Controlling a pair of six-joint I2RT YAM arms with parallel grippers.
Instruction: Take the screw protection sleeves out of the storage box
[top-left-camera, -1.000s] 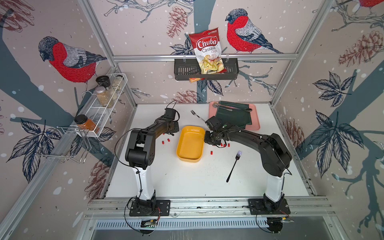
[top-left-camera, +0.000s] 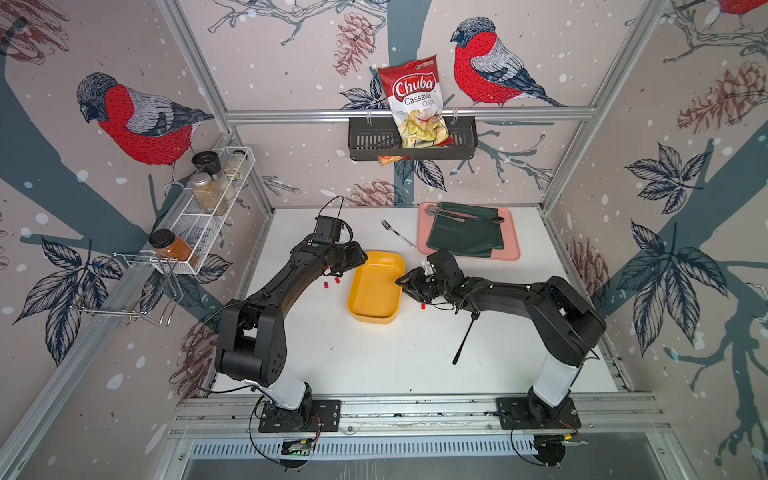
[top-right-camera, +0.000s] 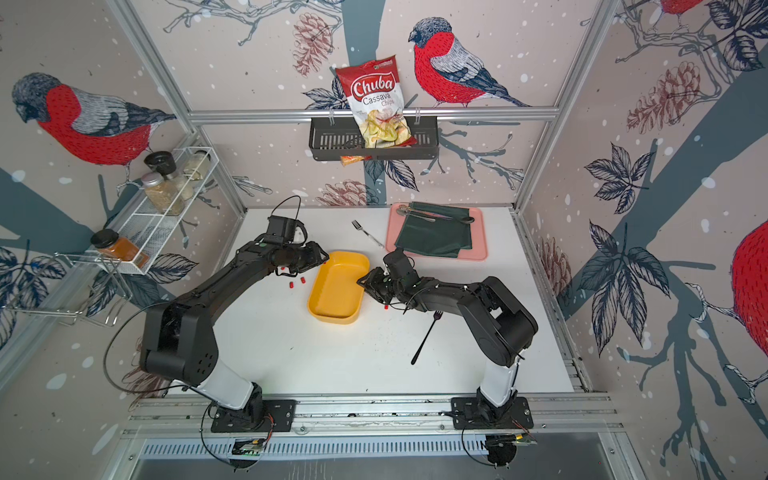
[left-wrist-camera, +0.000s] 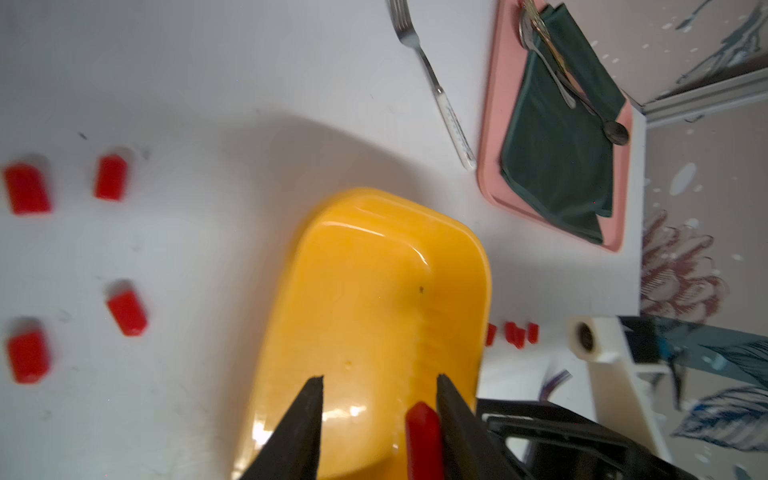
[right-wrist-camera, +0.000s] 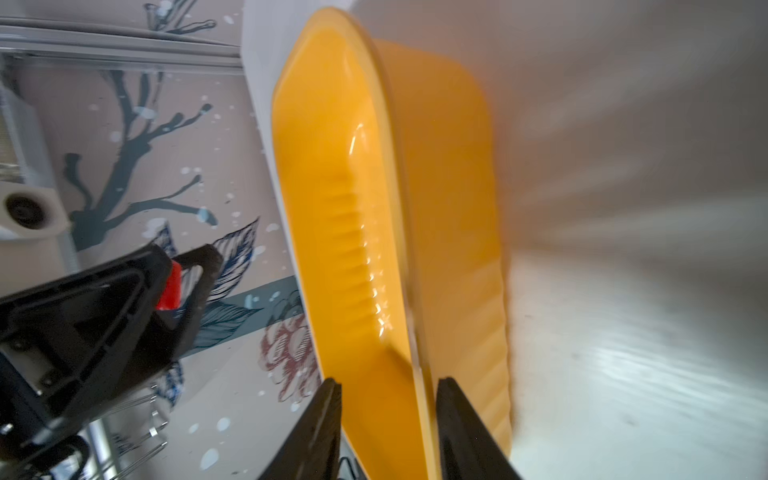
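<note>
The yellow storage box sits mid-table; no red sleeves show on its visible floor. Small red sleeves lie on the table left of it, others right of it. My left gripper hangs open over the box in the left wrist view, a red piece at its right fingertip, probably one of the red sleeves. My right gripper is at the box's right rim, part open, the rim between its fingers; whether they touch it is unclear.
A fork lies behind the box, a pink tray with cloth and utensils at back right, a dark utensil at front right. The front of the table is otherwise clear.
Both arms have moved: my left gripper rose and shifted right toward the box, and my right gripper came forward to the box's right rim. The box has shifted slightly left.
</note>
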